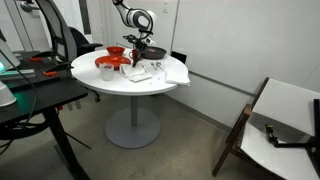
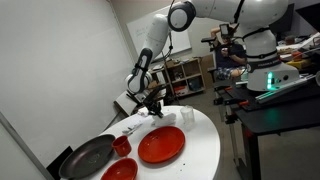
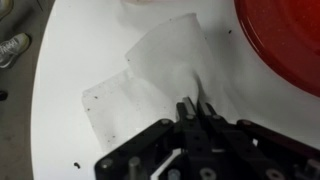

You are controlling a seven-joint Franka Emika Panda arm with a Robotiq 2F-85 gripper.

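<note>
A white cloth lies partly folded on the round white table, its raised fold running up to my gripper. The fingers are shut on that fold, down close to the table top. In exterior view 1 the cloth spreads on the near part of the table, with the gripper over its far side. Exterior view 2 has the gripper low at the table's far side, where the cloth is hard to make out.
A red plate is close to the cloth. A dark pan, a red cup and a red bowl share the table. A clear container stands near the edge. A second white cloth lies at the right.
</note>
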